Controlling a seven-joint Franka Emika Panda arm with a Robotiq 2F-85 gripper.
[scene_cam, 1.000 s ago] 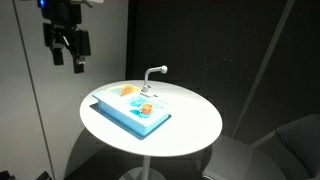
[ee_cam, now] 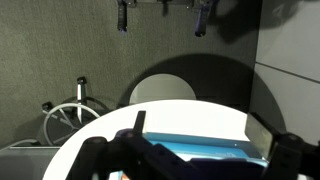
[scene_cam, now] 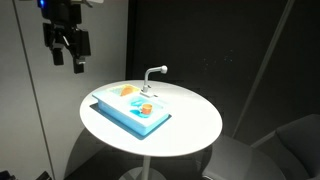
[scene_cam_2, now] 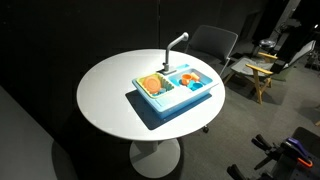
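A toy sink, pale blue with a white top, rests on the round white table. Its grey faucet rises at the back. In one side sits a rack holding an orange round piece; a small orange item and something blue lie in the basin. High at the left of exterior view 1 hangs my gripper, its fingers spread wide with nothing between them, clear of the table and sink. The wrist view has the spread fingers along the bottom, over the sink's blue edge.
The white tabletop is bare around the sink, with free room at its right in exterior view 1. A grey chair stands behind the table, and a wooden-armed chair farther right. A wall is close on the arm's side.
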